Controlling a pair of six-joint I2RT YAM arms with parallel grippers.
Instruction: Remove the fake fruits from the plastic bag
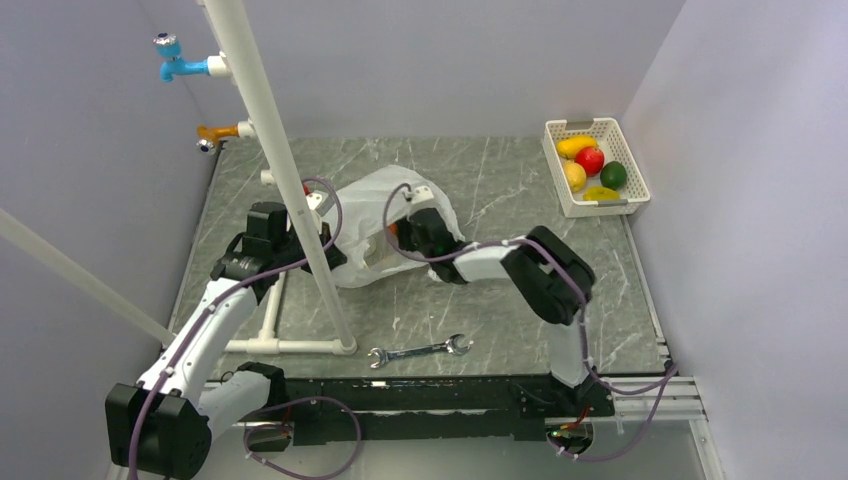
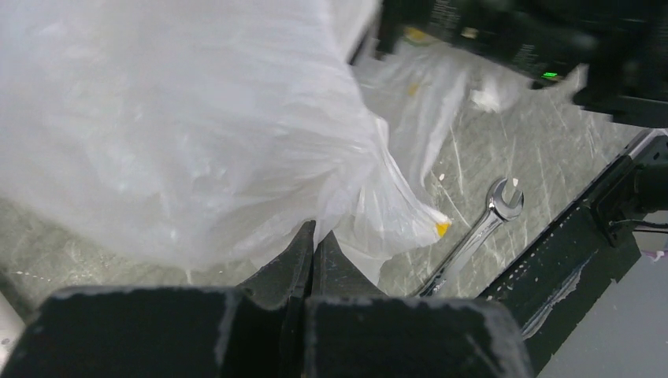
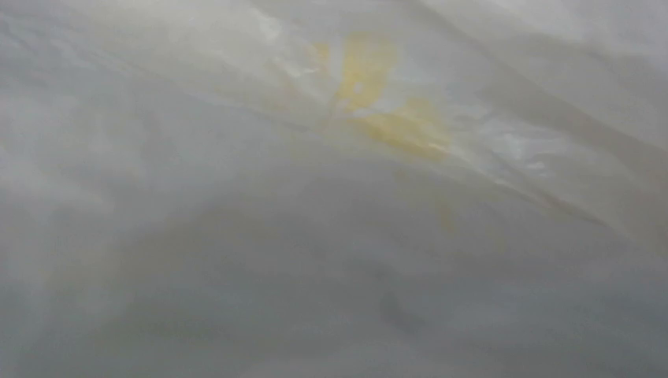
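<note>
The white plastic bag [image 1: 365,200] lies spread on the grey table between my two arms. In the left wrist view my left gripper is shut, its tips pinching an edge of the bag [image 2: 197,142]. My right gripper [image 1: 402,236] reaches into the bag's opening from the right. An orange fruit [image 1: 392,230] shows at its fingertips in the top view; whether the fingers grip it is unclear. Bag plastic [image 3: 197,197] fills the right wrist view, with a blurred yellow patch [image 3: 366,75], and hides those fingers.
A white basket [image 1: 562,196] at the back right holds several fake fruits, among them a red one [image 1: 590,161] and a green one [image 1: 613,175]. A wrench [image 1: 420,351] lies near the front edge. A white pipe [image 1: 275,140] rises beside the left arm.
</note>
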